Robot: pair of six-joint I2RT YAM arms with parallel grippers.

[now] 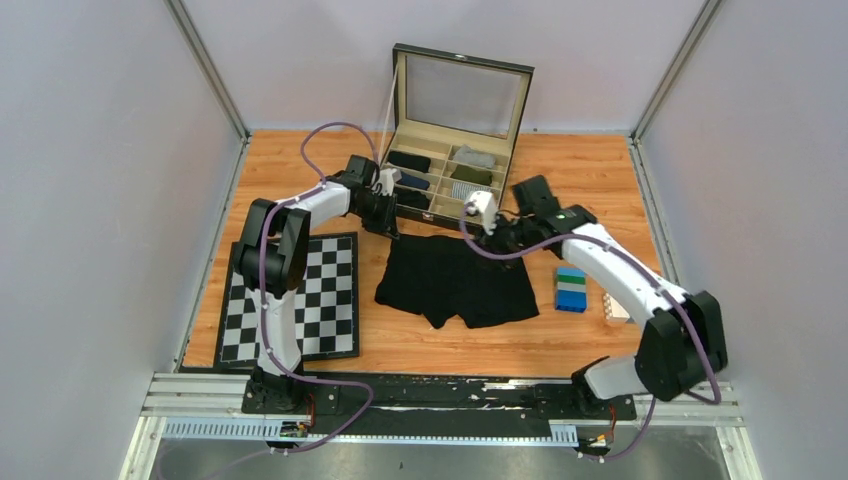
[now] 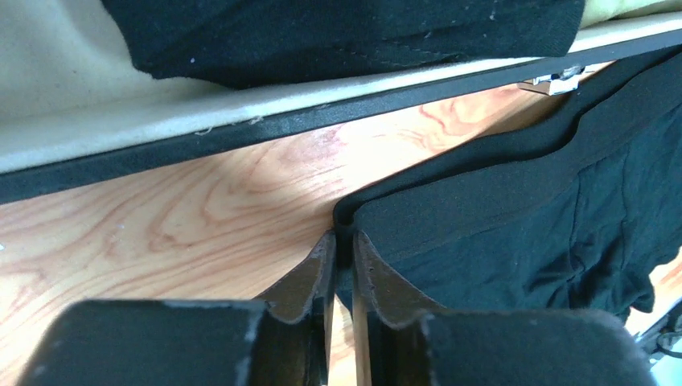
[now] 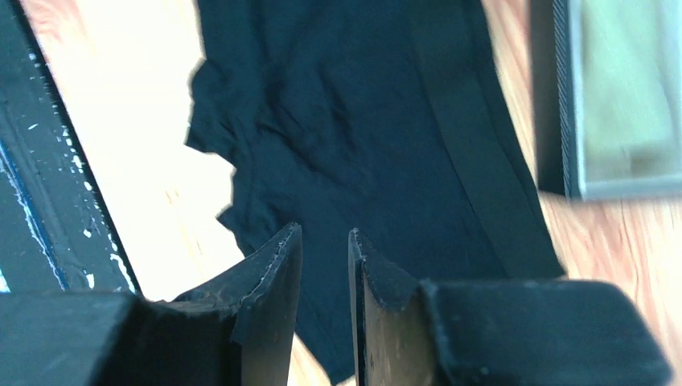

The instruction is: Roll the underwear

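Observation:
Black underwear (image 1: 455, 280) lies flat below the open organizer, waistband toward it. My left gripper is at the waistband's left corner, its fingers nearly closed around the cloth edge; whether it grips firmly is unclear. In the top view it sits at the upper-left corner. My right gripper hovers over the right part of the underwear, fingers apart with nothing held; it is blurred in the top view.
The organizer (image 1: 432, 210) holds rolled garments in compartments. A checkered board (image 1: 320, 300) lies left, colored blocks (image 1: 571, 290) and a white block (image 1: 616, 308) right. Bare wood surrounds the underwear.

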